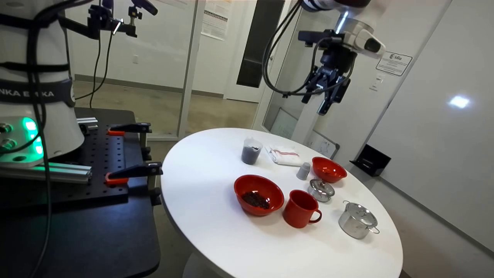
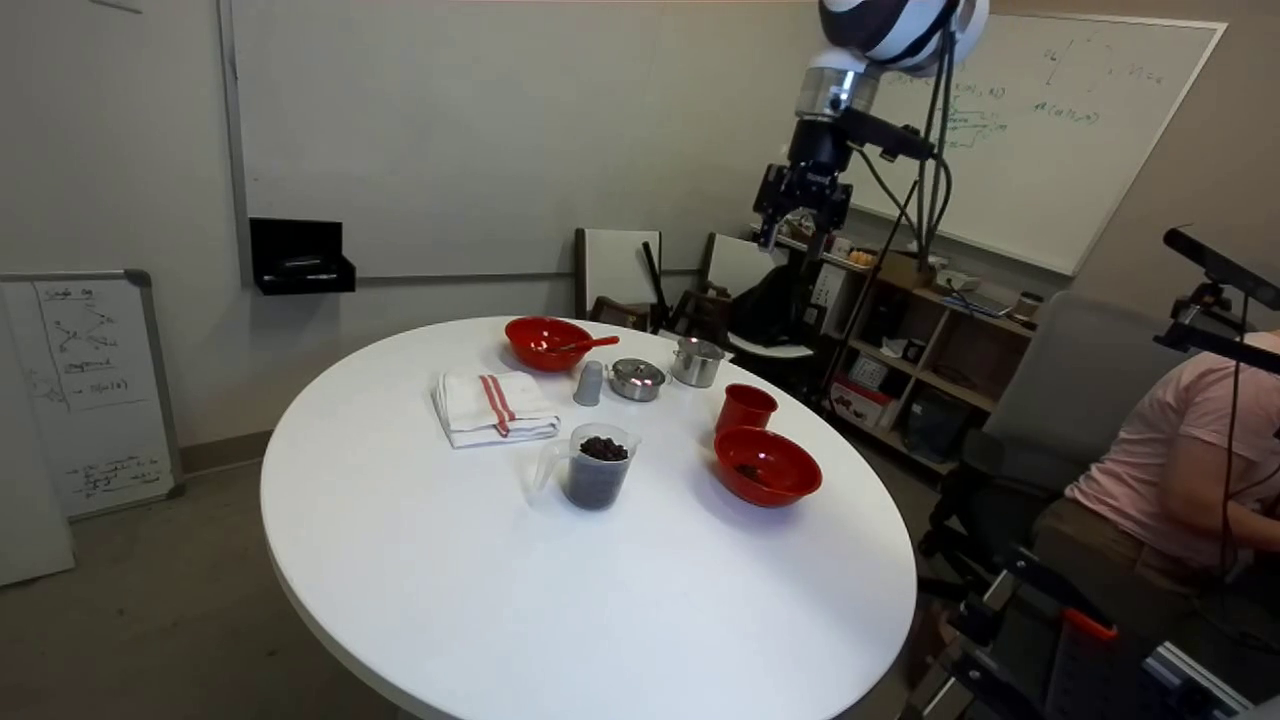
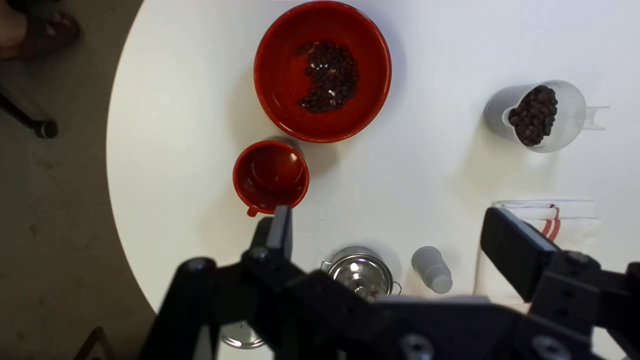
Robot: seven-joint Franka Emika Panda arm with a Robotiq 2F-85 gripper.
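My gripper (image 1: pixel 315 105) hangs high above the far side of the round white table, its fingers wide apart and empty. In the wrist view its fingers frame a small lidded steel pot (image 3: pixel 361 273) and a grey shaker (image 3: pixel 432 270) lying well below. A red bowl (image 1: pixel 247 180) with dark beans in its bottom sits close beside a red mug (image 1: pixel 296 211), which looks empty from above. A clear measuring cup (image 2: pixel 596 474) full of dark beans stands upright on its own. Near the table's far edge is a second red bowl (image 2: pixel 540 342) with a red spoon (image 2: pixel 588 344) in it.
A folded white towel (image 2: pixel 492 406) with red stripes lies near the measuring cup. A taller steel pot (image 1: pixel 357 222) stands near the table edge. The table's near part in exterior view 2 is bare. A person (image 2: pixel 1152 480) sits at the right.
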